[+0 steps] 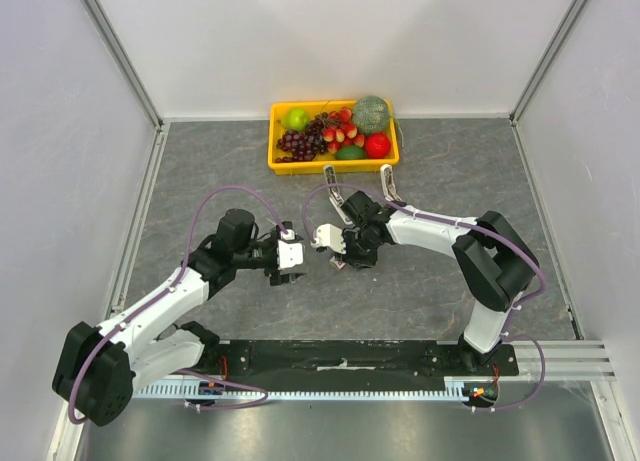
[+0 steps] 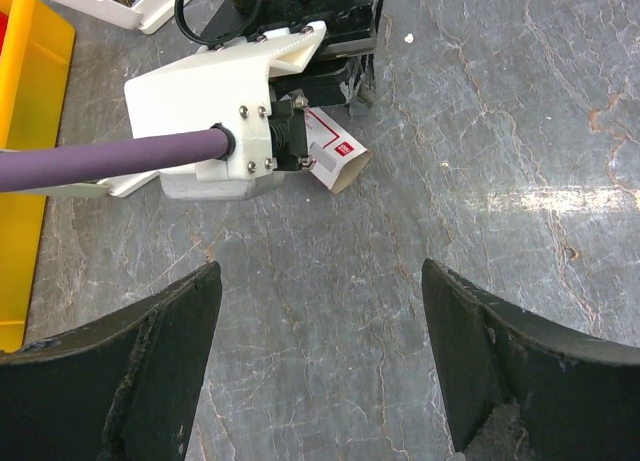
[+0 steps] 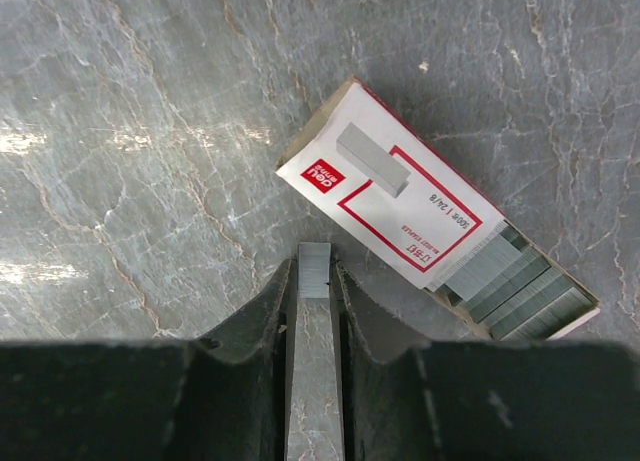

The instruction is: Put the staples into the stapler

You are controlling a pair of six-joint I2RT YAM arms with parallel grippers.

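In the right wrist view a white-and-red staple box [image 3: 380, 191] lies open at one end, showing staple strips [image 3: 520, 286]. A small silver staple strip [image 3: 314, 261] lies beside it, at the fingertips of my right gripper, whose fingers are close about it, part open; whether they grip it is unclear. My left gripper stands open and empty over bare table; the box [image 2: 338, 151] shows beyond it. Two white stapler pieces [image 1: 333, 191] [image 1: 389, 181] lie behind the right gripper, partly hidden.
A yellow tray [image 1: 275, 151] of fruit sits at the back. The grey table is clear at left, right and front, apart from the two arms and their purple tubes.
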